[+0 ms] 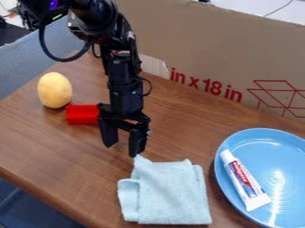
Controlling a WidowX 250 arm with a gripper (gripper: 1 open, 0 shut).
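The black gripper (123, 141) points down above the middle of the wooden table, its two fingers apart with nothing visible between them. Behind it to the left lies a red block (81, 114), partly hidden by the arm. A light blue cloth (165, 194) lies folded in front of the gripper, at lower right of it. On the right, a toothpaste tube (242, 178) rests on a blue plate (274, 156).
A yellow oval object (53, 90) sits at the left. A cardboard box (238, 62) stands along the back. The table's front left edge drops to a dark blue area (24, 209). Bare wood lies between the gripper and the plate.
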